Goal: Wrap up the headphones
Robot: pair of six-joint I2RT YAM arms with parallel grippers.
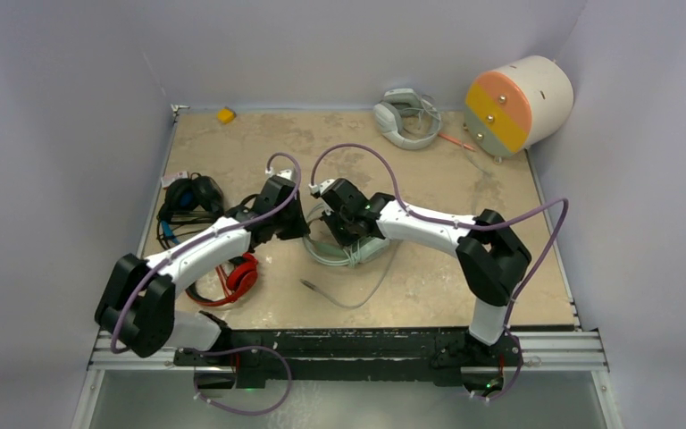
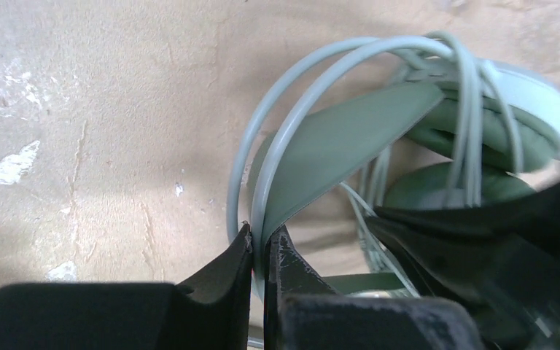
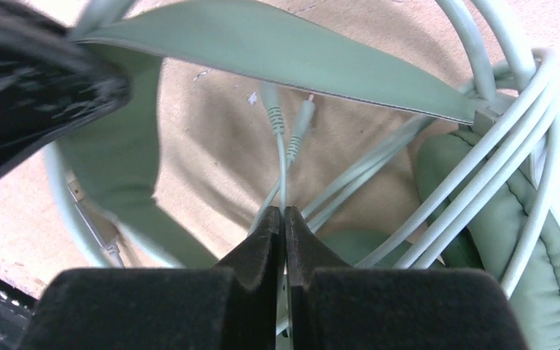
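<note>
The headphones (image 1: 372, 249) in the middle of the table have pale hoops, a green inner band (image 2: 350, 138) and green ear pads (image 3: 536, 248). Cable loops (image 3: 474, 182) wind round the hoop by one ear cup. At the far end of the hoops my left gripper is shut on a pale curved strand (image 2: 292, 109); whether it is hoop or cable I cannot tell. My right gripper is shut inside the ring, with a thin cable (image 3: 282, 160) running between its fingers. Near it show small plugs (image 3: 302, 120).
A loose cable end (image 1: 309, 284) lies in front. Red headphones (image 1: 242, 275) and black headphones (image 1: 194, 194) crowd the left side. White headphones (image 1: 408, 121) and a striped drum (image 1: 518, 103) stand at the back right. Both grippers are close together.
</note>
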